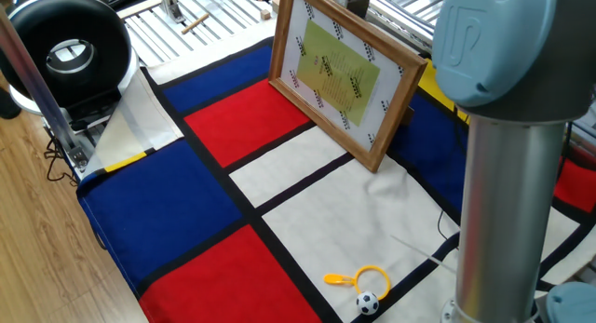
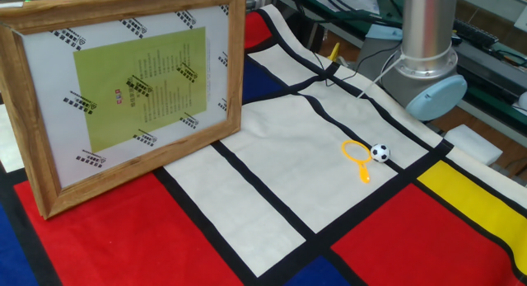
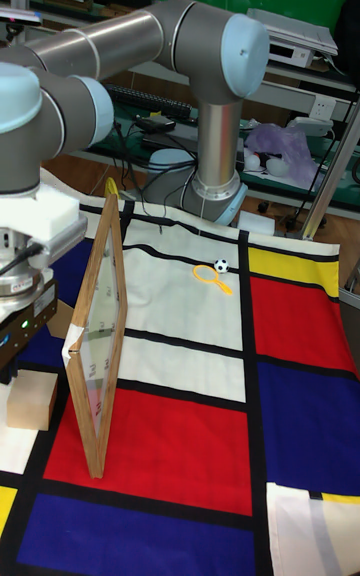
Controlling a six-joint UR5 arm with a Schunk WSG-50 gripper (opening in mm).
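A wooden picture frame [image 1: 377, 155] with a green-and-white printed sheet stands upright on the patterned cloth, leaning slightly. Its printed face shows in exterior view 2, where the wooden border [image 2: 235, 63] fills the left side. Exterior view 3 sees the frame [image 3: 87, 363] nearly edge-on. Behind it, at that view's left edge, is the dark wrist end of my arm [image 3: 21, 333]; my gripper's fingers are cut off or hidden, so their opening does not show. A light wooden block [image 3: 32, 401] appears just below the wrist end; whether they touch is unclear.
A yellow ring with a handle [image 2: 365, 172] lies beside a small soccer ball [image 2: 380, 152] on a white patch. My arm's column [image 1: 507, 211] rises past the cloth's edge. A round black object [image 1: 67, 55] stands at the far left. The red and blue patches before the frame are clear.
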